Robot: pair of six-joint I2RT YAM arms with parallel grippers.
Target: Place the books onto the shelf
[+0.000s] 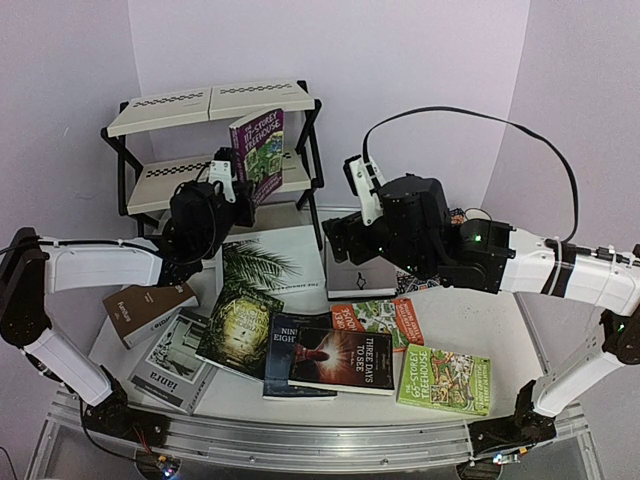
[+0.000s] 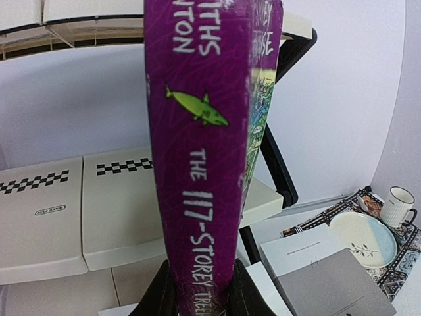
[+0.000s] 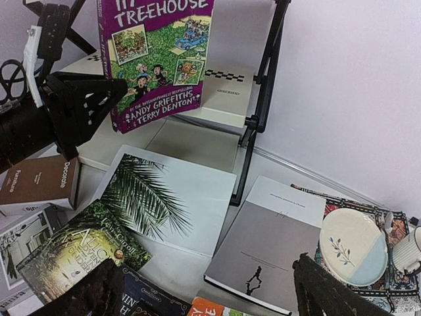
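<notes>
A purple 117-Storey Treehouse book point(image 1: 262, 150) stands upright in my left gripper, shut on its spine, in front of the shelf rack point(image 1: 170, 110). My right gripper stands open above the loose books, nothing visible between its fingers. Below lie a white palm-leaf book point(image 1: 270, 260), a brown Furniture book point(image 1: 148, 310), a green Alice book point(image 1: 235, 335), a dark Three Days to See book point(image 1: 340, 360) on a navy one, a green 65-Storey Treehouse book point(image 1: 445, 380) and a grey book point(image 3: 253, 243).
A plate point(image 3: 352, 243) and a mug point(image 3: 406, 253) sit on a patterned mat at the back right. The rack's upper shelf is bare. Some table surface is free at the right.
</notes>
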